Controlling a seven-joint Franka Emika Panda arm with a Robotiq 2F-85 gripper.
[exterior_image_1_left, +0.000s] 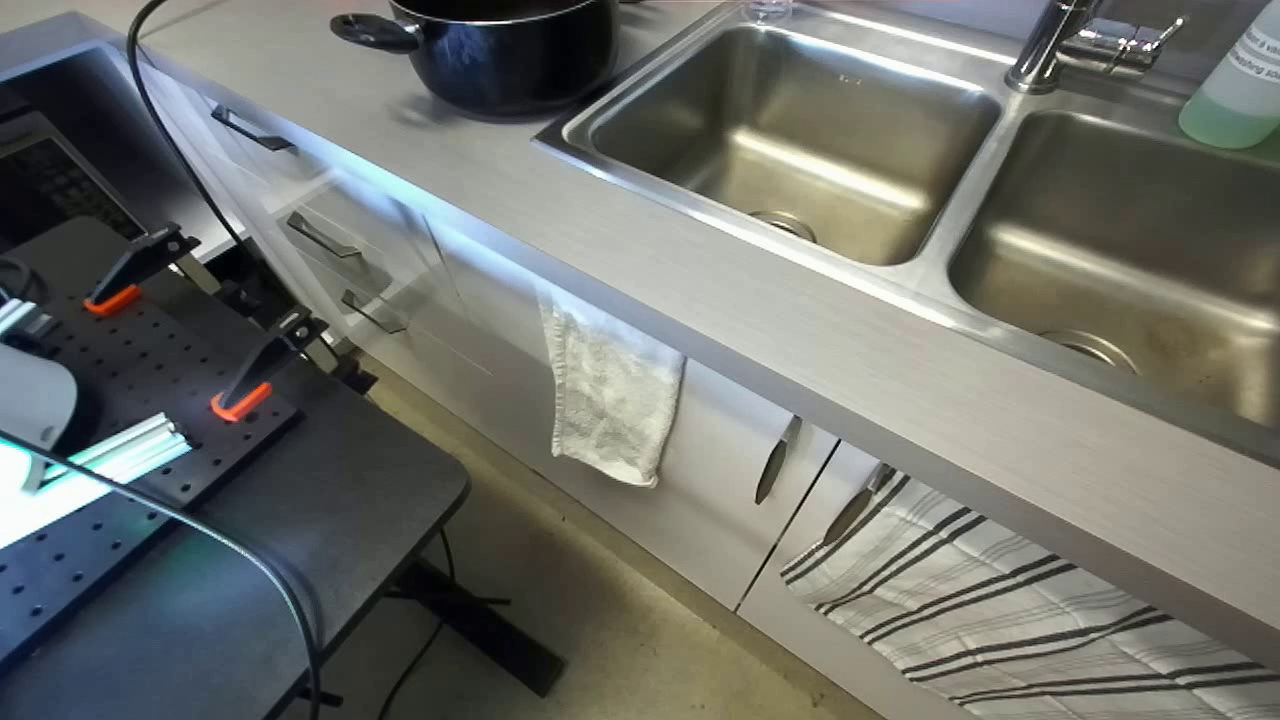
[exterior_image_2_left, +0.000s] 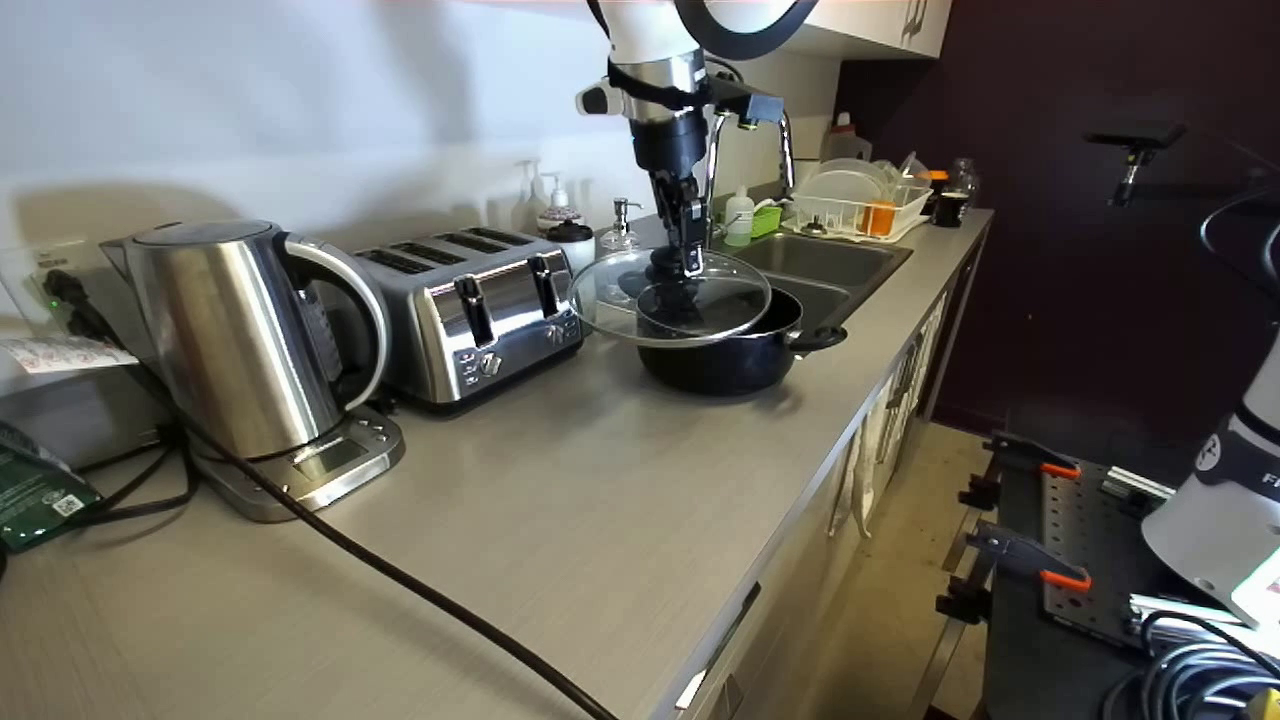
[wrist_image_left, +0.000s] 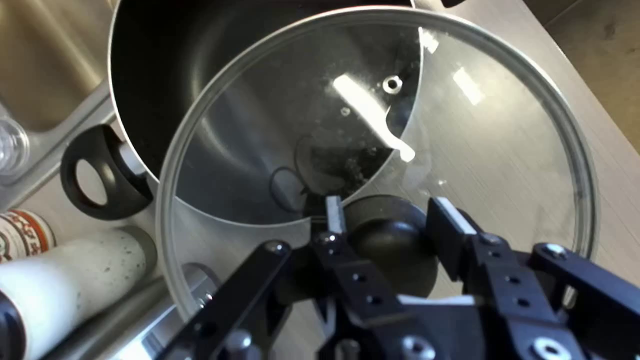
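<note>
A round glass lid with a dark knob hangs tilted a little above the counter in exterior view 2. My gripper is shut on that knob from above. In the wrist view the fingers stand either side of the black knob, and the lid's clear disc spreads out below. The black pot stands uncovered on the counter, and the lid overlaps only part of its opening. Exterior view 1 shows the pot at the top edge, without the gripper or lid.
A toaster and a kettle line the wall beside the lid. Bottles stand close by, and the sink adjoins the pot. The front counter is mostly bare, crossed by a black cable.
</note>
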